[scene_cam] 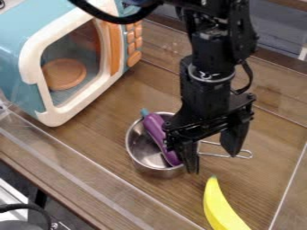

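Note:
My black gripper [210, 144] hangs open above the right part of a steel pot [144, 154] with a wire handle. A purple eggplant [161, 135] lies in the pot, left of my fingers. A yellow banana [223, 208] lies on the wooden counter in front of the gripper, to the right of the pot, with nothing holding it.
A toy microwave [36, 58] with an orange plate inside stands at the upper left. The counter [132, 202] is bare around the pot's front. Dark items lie beyond the counter's lower left edge.

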